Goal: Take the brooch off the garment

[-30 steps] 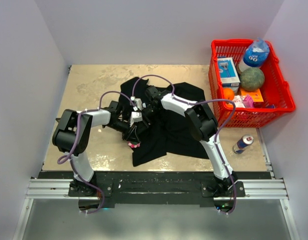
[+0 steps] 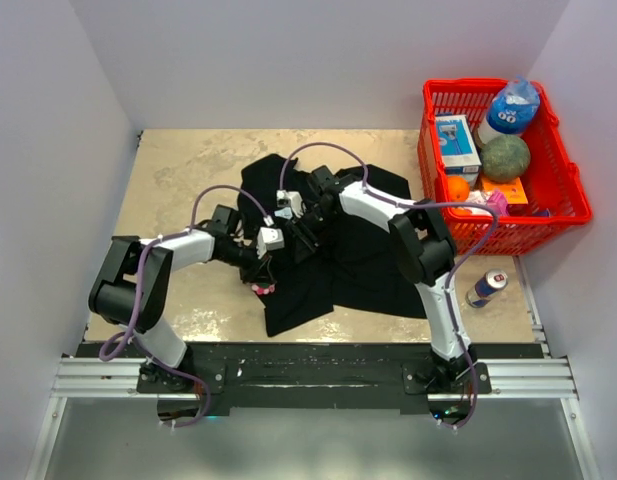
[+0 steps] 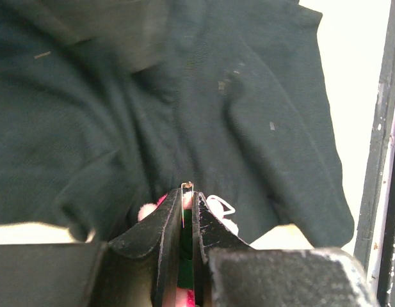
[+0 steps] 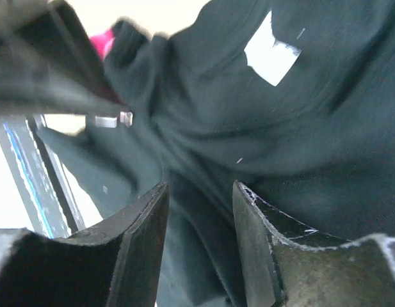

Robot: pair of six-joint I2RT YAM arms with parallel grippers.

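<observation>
A black garment (image 2: 358,270) lies spread on the table beneath both arms. My left gripper (image 2: 263,270) is shut on the brooch, pink and white with a metal pin tip (image 3: 187,186) poking up between the fingers in the left wrist view; the brooch (image 2: 264,288) sits low on the garment's left part. My right gripper (image 2: 303,240) is over the middle of the garment, to the upper right of the left one; in the right wrist view its fingers (image 4: 139,243) stand a little apart on dark cloth, whose hold is hard to make out.
A red basket (image 2: 503,225) full of goods stands at the back right, a can (image 2: 486,288) in front of it. Bare table (image 2: 158,180) lies to the left; walls surround the table.
My left gripper has moved slightly left with the pink brooch, and the left arm shifted with it. The right gripper has moved a little to the right.
</observation>
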